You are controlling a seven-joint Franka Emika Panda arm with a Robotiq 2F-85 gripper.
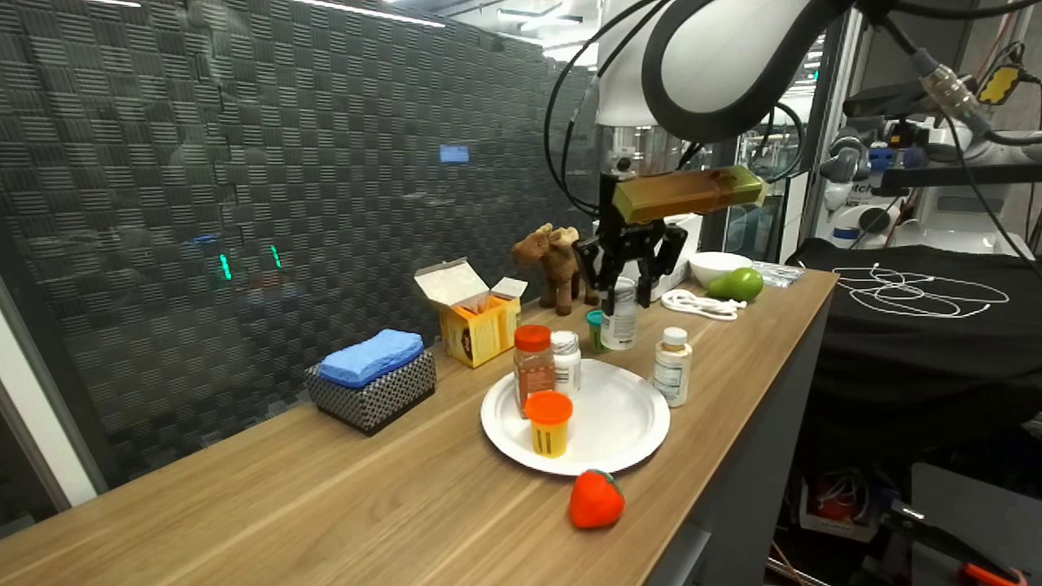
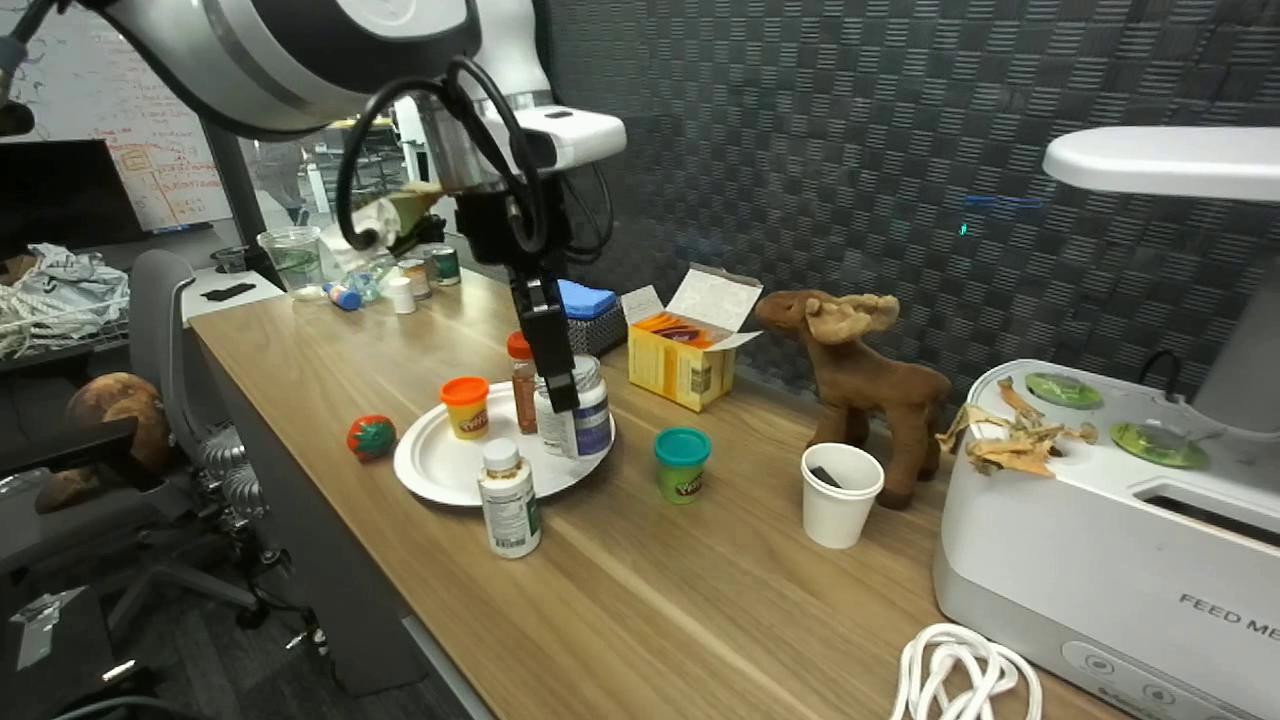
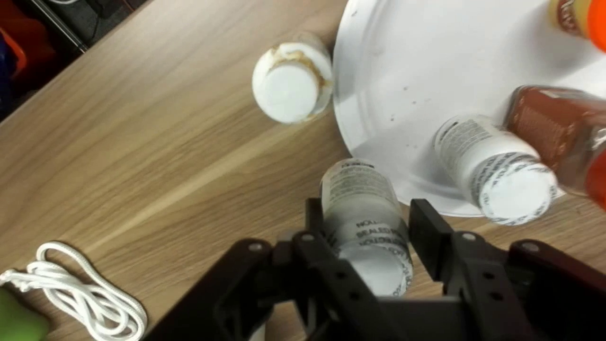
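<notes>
A white bottle with a printed seal point(image 3: 363, 207) is held upright between the fingers of my gripper, which is shut on it. In exterior view 1 this bottle point(image 1: 618, 317) hangs behind the far rim of the white plate point(image 1: 625, 439), raised off the table. On the plate stand a second white bottle point(image 1: 566, 362), a red-capped spice jar point(image 1: 533, 371) and a yellow tub with an orange lid point(image 1: 549, 425). From exterior view 2, my gripper point(image 2: 561, 402) partly hides the held bottle, which overlaps the second one.
Beside the plate stands a white-capped bottle point(image 2: 510, 504). A teal-lidded tub point(image 2: 681, 466), a paper cup point(image 2: 840, 498), a toy moose point(image 2: 864, 372) and an open yellow box point(image 2: 684, 360) are farther along. A toy strawberry point(image 1: 596, 500) lies near the front. The left table stretch is clear.
</notes>
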